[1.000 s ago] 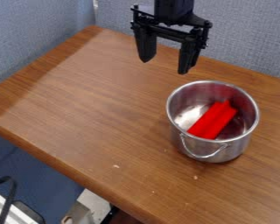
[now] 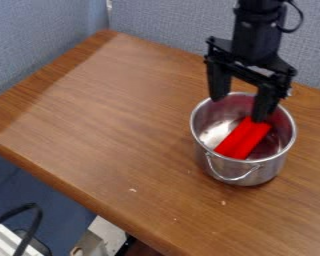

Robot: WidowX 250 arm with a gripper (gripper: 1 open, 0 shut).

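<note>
A metal pot (image 2: 243, 170) with a wire handle stands on the right part of the wooden table. Inside it lies a red block (image 2: 239, 142). My black gripper (image 2: 243, 95) hangs over the pot's back part, its two fingers apart and open, the right one down near the upper end of the red block. Whether a finger touches the block cannot be told.
The wooden table (image 2: 96, 110) is clear to the left and front. Blue-grey padded walls border it at the back and left. Some white and dark gear sits off the table at the lower left.
My gripper has come rightward and down from behind the pot to over it. The pot and red block look unmoved.
</note>
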